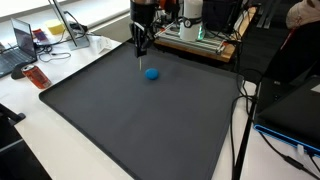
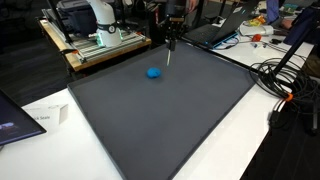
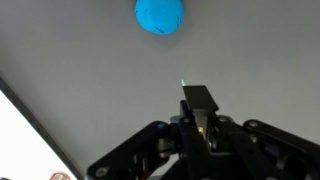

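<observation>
A round blue object [image 1: 151, 74] rests on the dark grey table mat, near its far edge in exterior view 1. It also shows at the top of the wrist view as a blue blob [image 3: 160, 14], cut off by the frame. My gripper [image 1: 141, 50] is above the mat, shut on a thin pale stick [image 2: 168, 58] that points downward. Only the stick's small greenish tip [image 3: 183, 82] clears the dark fingers [image 3: 199, 98] in the wrist view. The stick is apart from the blue object, to its left in exterior view 1. Whether its lower end touches the mat I cannot tell.
Most of the dark mat [image 1: 130, 115] is bare. A red can [image 1: 36, 77] and a laptop [image 1: 20, 45] stand beyond its left side. Black cables [image 2: 285, 80] lie past the mat's right edge in exterior view 2.
</observation>
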